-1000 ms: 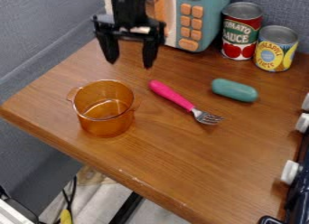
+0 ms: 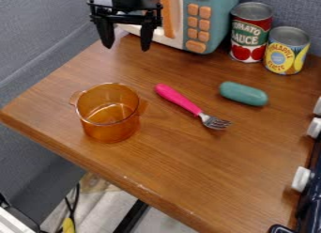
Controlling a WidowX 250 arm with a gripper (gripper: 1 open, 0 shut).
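Note:
My black gripper (image 2: 127,39) is open above the back left of the wooden table, its two fingers spread with nothing between them. Below it stands an amber glass pot (image 2: 109,115) with small handles. A pink-handled fork (image 2: 189,104) lies right of the pot, and a teal rounded object (image 2: 243,94) lies right of the fork.
A toy microwave (image 2: 200,25), a red-labelled can (image 2: 249,35) and a yellow-labelled can (image 2: 286,52) stand at the back. A dark appliance with white knobs (image 2: 303,190) runs along the right edge. The table's front middle is clear.
My gripper has moved up and a little to the left, away from the pot. The objects on the table have not moved.

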